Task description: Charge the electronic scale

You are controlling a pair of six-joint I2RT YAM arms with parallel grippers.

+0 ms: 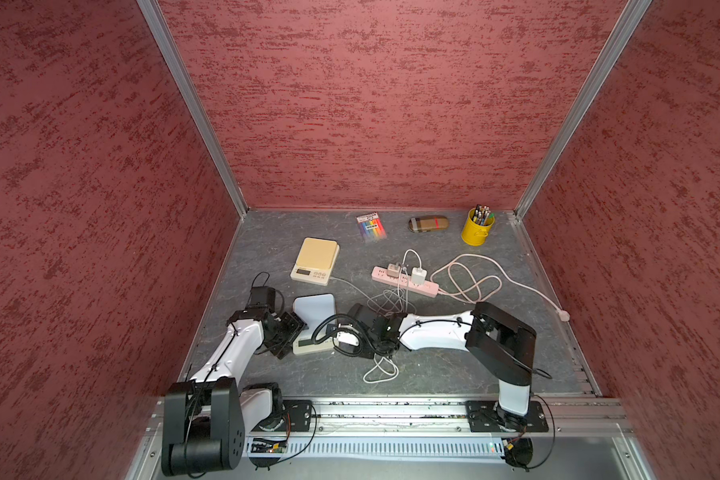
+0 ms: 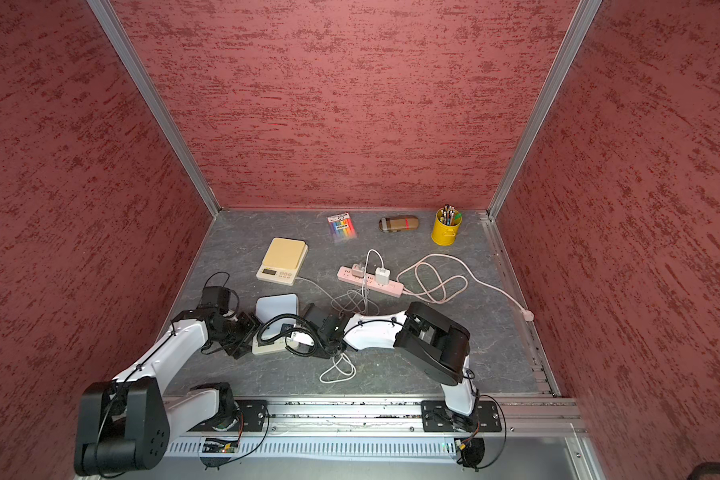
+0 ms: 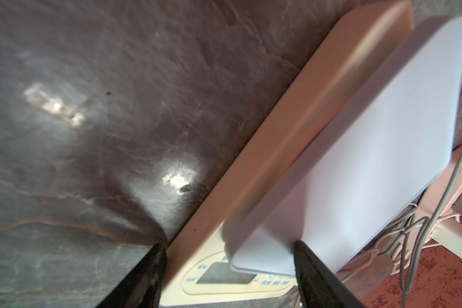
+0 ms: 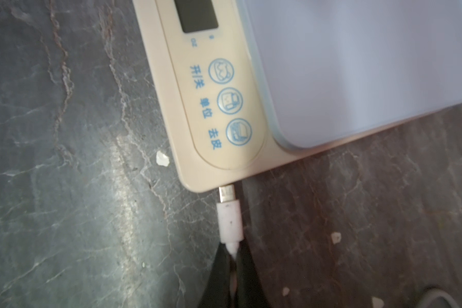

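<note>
The near scale, cream with a pale blue-white plate (image 3: 344, 164), lies on the table between my arms. At its display end my left gripper has its fingers apart, both at the left side of the scale, one of them over the plate. My right gripper is shut on the thin neck of a white charging plug (image 4: 230, 220). The plug's metal tip points at the scale's side edge beside the button panel (image 4: 231, 113). Part of the metal shows outside the edge; whether the end sits in a port is unclear.
A second, yellowish scale (image 1: 317, 257) lies behind, with a cable at its side. The pink power strip (image 1: 384, 277) holds white adapters (image 1: 419, 276). Loose cables tangle before it. A yellow pen bucket (image 1: 473, 233), brown pouch (image 1: 429, 224) and colored pens (image 1: 370, 226) stand at the back.
</note>
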